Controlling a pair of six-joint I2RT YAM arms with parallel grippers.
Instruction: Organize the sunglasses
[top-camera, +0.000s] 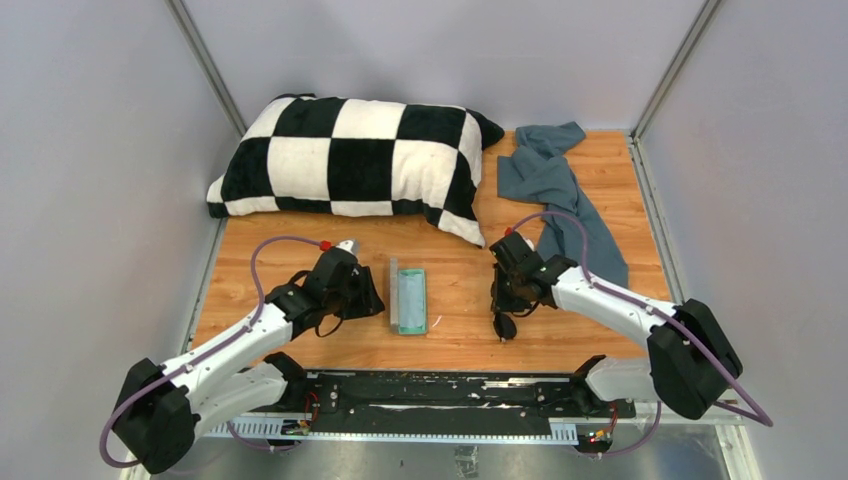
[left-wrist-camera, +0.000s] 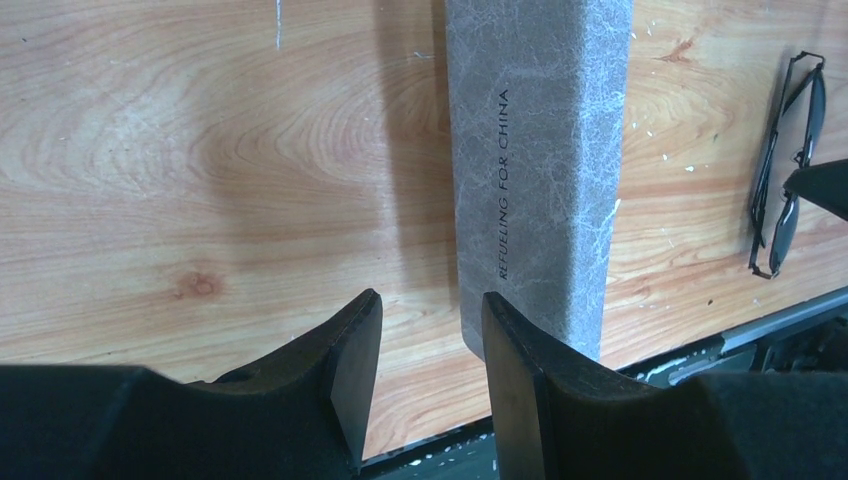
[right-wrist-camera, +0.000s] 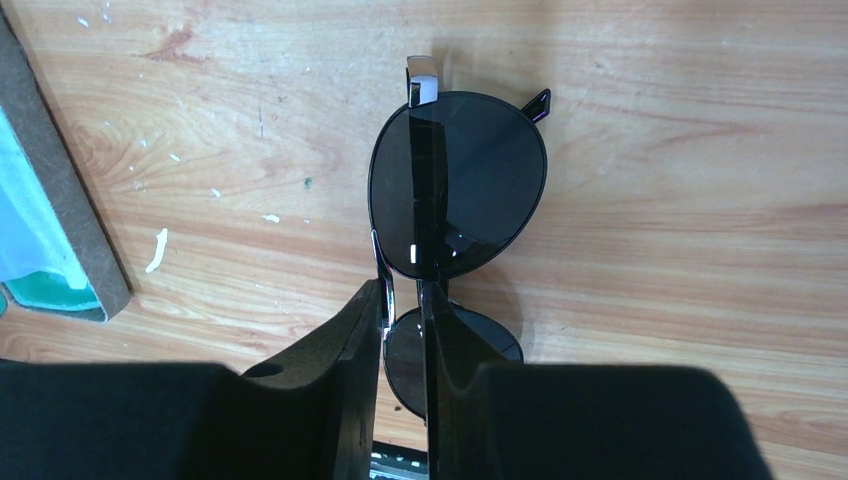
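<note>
A pair of dark sunglasses (right-wrist-camera: 475, 170) lies on the table with its temples folded, seen from above in the right wrist view. Close over the bridge is my right gripper, its fingers narrowly parted, with a temple and the bridge area between them; no firm hold shows. In the top view that gripper hides most of the sunglasses (top-camera: 505, 327). The grey glasses case (top-camera: 411, 302) lies with its lid up and its teal inside exposed. To its left, my left gripper is open and empty, facing the lid (left-wrist-camera: 515, 190), which reads "REFUELING FOR CHINA".
A black-and-white checked pillow (top-camera: 360, 155) fills the back left. A blue-grey cloth (top-camera: 560, 195) lies at the back right, partly beside the right arm. Bare table separates the case from the sunglasses, with small white scraps (right-wrist-camera: 157, 250) on it.
</note>
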